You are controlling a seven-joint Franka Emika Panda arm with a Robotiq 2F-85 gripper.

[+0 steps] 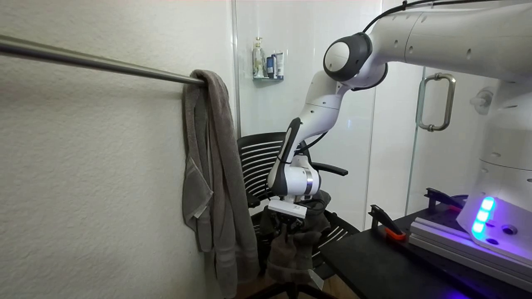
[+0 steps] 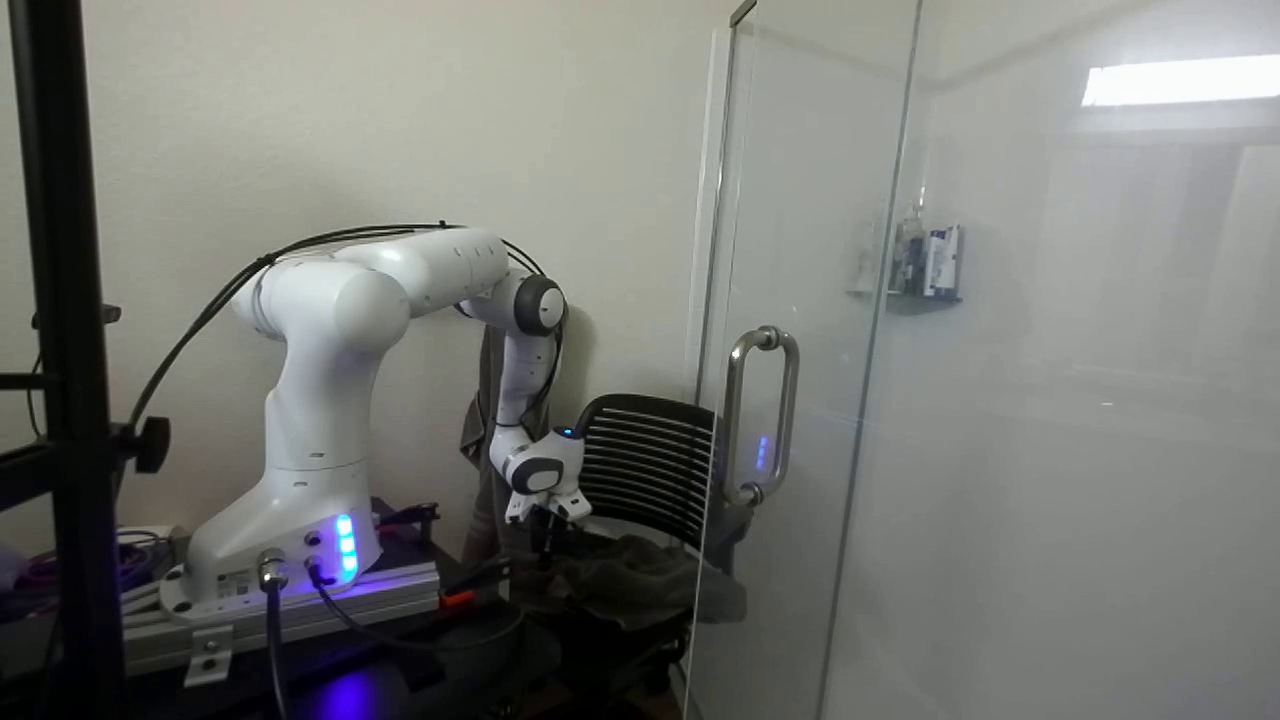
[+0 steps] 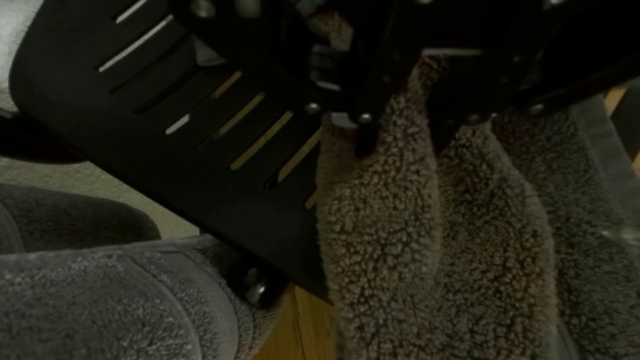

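A grey-brown towel [image 1: 291,254] lies bunched on the seat of a black chair, its front part hanging over the edge. My gripper [image 1: 289,227] is pointed down at the towel's upper folds. In the wrist view, the dark fingers [image 3: 367,141] stand partly apart, and a raised fold of the towel [image 3: 384,234] comes up into the gap between them. Dark shadow hides how closely they touch the cloth. From the other side, exterior view 2 shows the gripper [image 2: 547,538] low over the near part of the towel [image 2: 636,582].
Another grey towel [image 1: 224,174] hangs from a metal bar [image 1: 99,60] on the left wall. The chair's backrest [image 1: 257,162] and armrest [image 1: 329,169] are close to the arm. A black table [image 1: 379,266] with clamps stands right; a glass door with a handle [image 2: 732,420] lies beyond.
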